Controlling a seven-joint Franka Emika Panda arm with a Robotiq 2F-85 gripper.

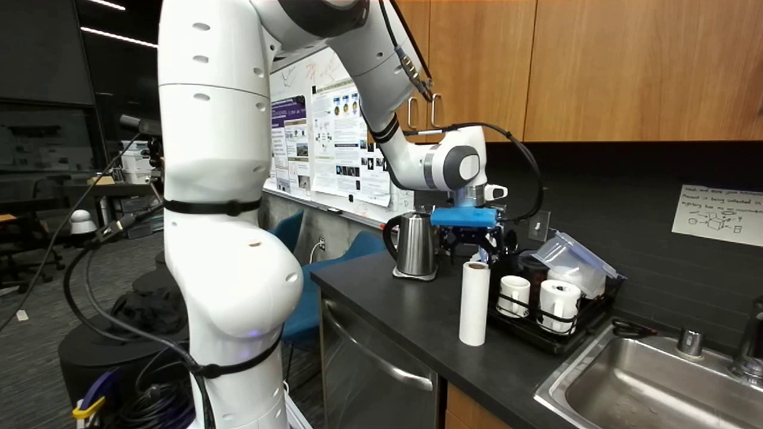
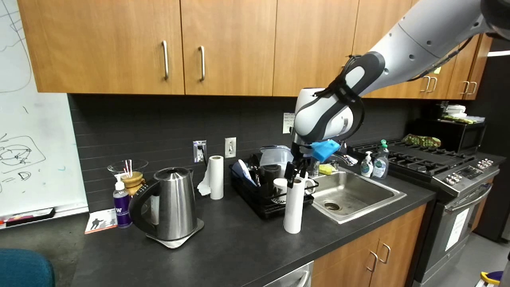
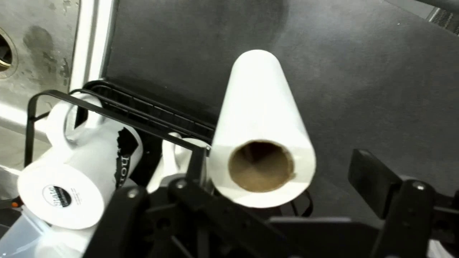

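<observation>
A white paper roll (image 1: pixel 473 307) with an open cardboard core stands on the dark counter, just in front of the dish rack. My gripper (image 1: pixel 475 251) is at the roll's top end, under the blue block on the wrist. Seen from the wrist, the fingers are open: the roll (image 3: pixel 262 103) lies between the two sides, nearer the left one. Bare counter shows between it and the right finger. Whether the left finger touches the roll, I cannot tell. In the second exterior view the gripper's lower end partly overlaps the roll (image 2: pixel 293 213).
The black dish rack (image 2: pixel 267 208) holds a white mug (image 1: pixel 513 295), another mug (image 1: pixel 558 306) and a clear container (image 1: pixel 572 261). A steel kettle (image 2: pixel 175 205) and a second paper roll (image 2: pixel 216 177) stand leftward. The sink (image 2: pixel 356 193) is right. Counter between kettle and roll is clear.
</observation>
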